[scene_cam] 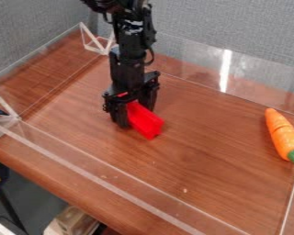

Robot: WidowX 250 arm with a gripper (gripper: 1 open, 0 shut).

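Observation:
My black gripper point(130, 103) is low over the wooden table, left of centre, around the far end of a red block point(146, 121). The block lies slanted, its near end toward the lower right. The dark fingers cover part of it, and I cannot tell whether they are closed on it.
An orange carrot toy point(285, 136) with a green tip lies at the right. Clear panels and white frames border the table point(198, 184). The table's middle and near right are bare. A grey wall stands behind.

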